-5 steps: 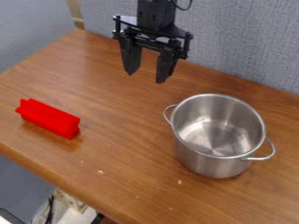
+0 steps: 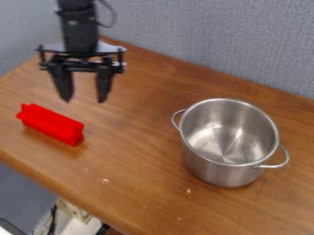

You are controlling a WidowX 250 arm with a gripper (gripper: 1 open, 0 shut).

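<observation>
A red rectangular block (image 2: 51, 123) lies on the wooden table at the left front. Above it and slightly to the right hangs my dark gripper (image 2: 84, 84), blurred, its two fingers apart with nothing visible between them. A steel pot (image 2: 230, 158) with two side handles stands on the right.
The wooden table (image 2: 147, 193) is otherwise clear in the middle and front. A grey speckled wall (image 2: 221, 46) runs along the back. The table's edge shows at the lower left.
My gripper has moved left from the back middle to above the red block, turning on the way. The block and the pot have not moved.
</observation>
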